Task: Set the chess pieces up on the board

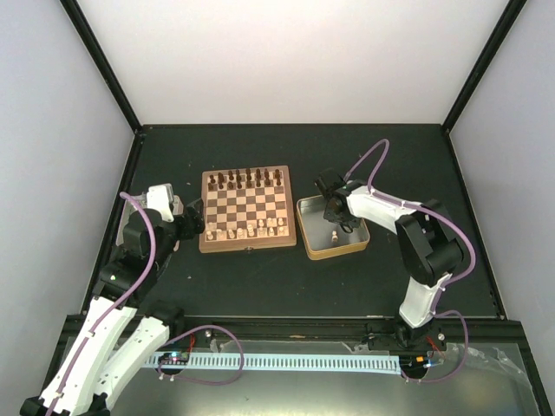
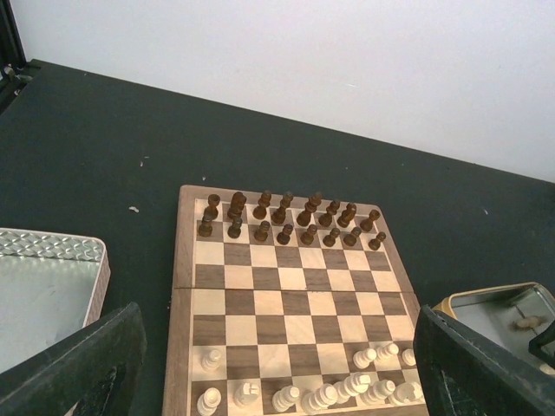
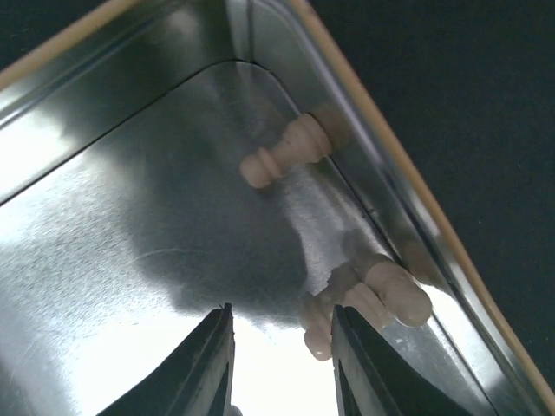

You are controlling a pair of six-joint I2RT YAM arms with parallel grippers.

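The chessboard [image 1: 247, 208] carries dark pieces along its far side [image 2: 263, 208] and light pieces along its near side [image 2: 247, 390]. A gold-rimmed tin [image 1: 336, 252] sits right of it with light wooden pieces lying inside: one [image 3: 286, 154] by the wall, several more [image 3: 395, 290] lower, partly behind my fingertips in the right wrist view. My right gripper hangs over the tin, open, nothing between its fingers. My left gripper is open and empty at the board's left side.
A second metal tray [image 2: 52, 286] stands left of the board, mostly under the left arm in the top view. The dark table [image 1: 243, 286] is clear in front of and behind the board.
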